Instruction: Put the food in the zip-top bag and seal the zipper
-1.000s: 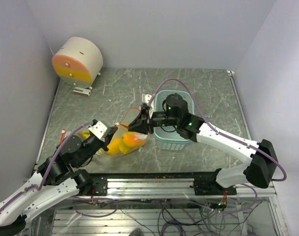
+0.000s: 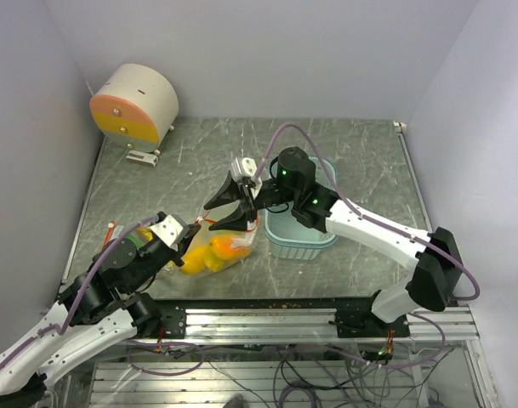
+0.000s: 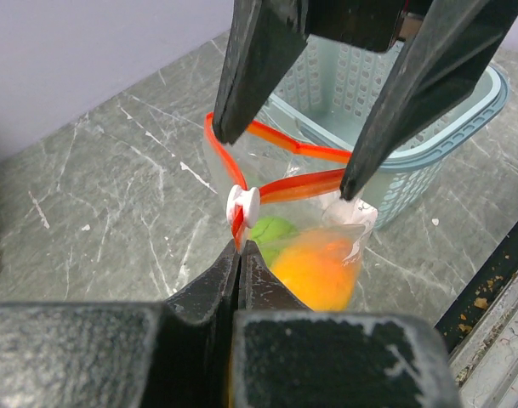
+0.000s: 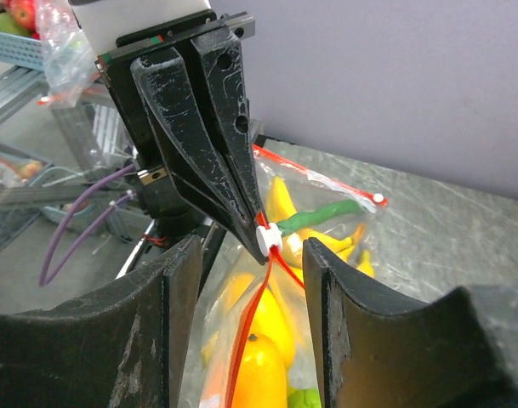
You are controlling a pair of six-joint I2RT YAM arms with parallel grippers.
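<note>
The clear bag (image 2: 233, 252), orange-edged, holds yellow, orange and green food. My left gripper is shut on the bag's zipper end at the white slider, as the right wrist view (image 4: 269, 238) also shows. My right gripper (image 2: 214, 214) is open above the bag's mouth, its black fingers straddling the orange zipper strips in the left wrist view, just beyond the slider. In the right wrist view the strips run down between its fingers, with yellow food beneath.
A pale blue basket (image 2: 297, 248) stands right of the bag, behind the right arm. A cream cylindrical object (image 2: 135, 98) is at the back left. The back middle and right of the counter are otherwise clear.
My right gripper has moved left toward the slider and left gripper, and its fingers are spread wider than a second ago. The left gripper is nearly still.
</note>
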